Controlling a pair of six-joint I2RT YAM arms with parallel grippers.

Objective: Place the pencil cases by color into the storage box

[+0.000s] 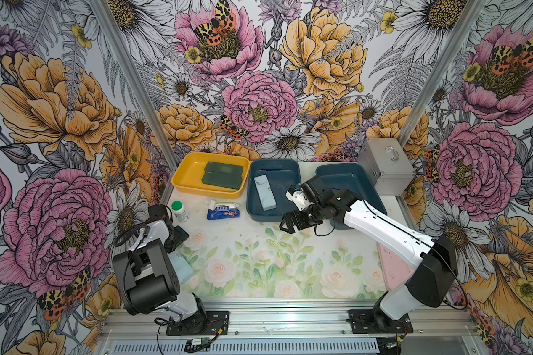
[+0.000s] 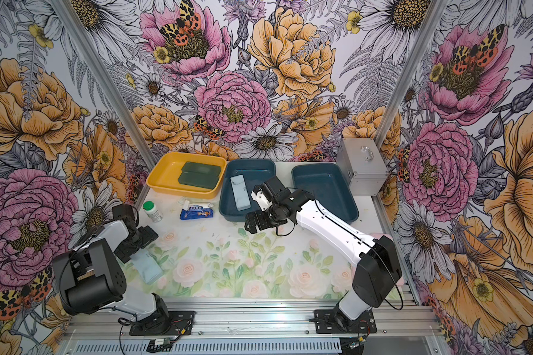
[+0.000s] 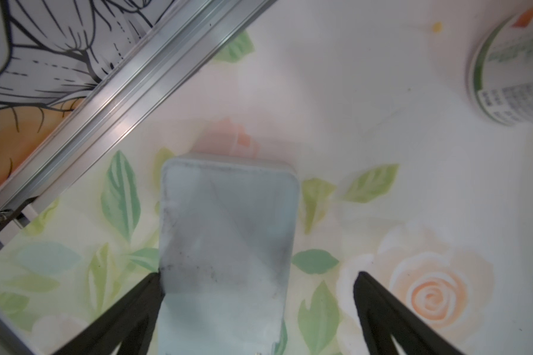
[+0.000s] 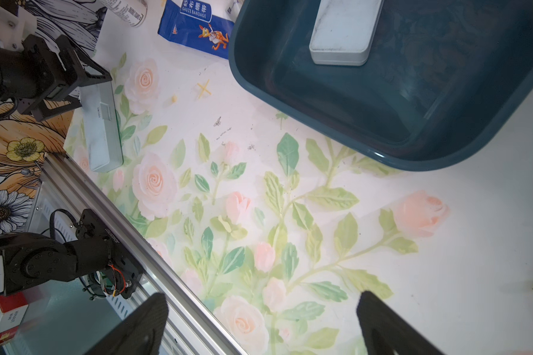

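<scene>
A pale blue pencil case (image 3: pixel 228 236) lies at the table's left, with my left gripper open just over it, fingers on either side. A similar pale case (image 2: pixel 240 192) lies in the middle dark teal tray (image 2: pixel 225 207); dark green cases (image 2: pixel 199 174) lie in the yellow tray (image 2: pixel 160 183). A pink case (image 1: pixel 391 266) at the right edge is partly hidden. My right gripper is open and empty in front of the middle tray.
A white bottle (image 2: pixel 152 213) and blue gauze packet (image 2: pixel 195 213) stand and lie left of centre. A second teal tray (image 2: pixel 331 177) and metal box (image 2: pixel 364 168) are back right. The front middle is clear.
</scene>
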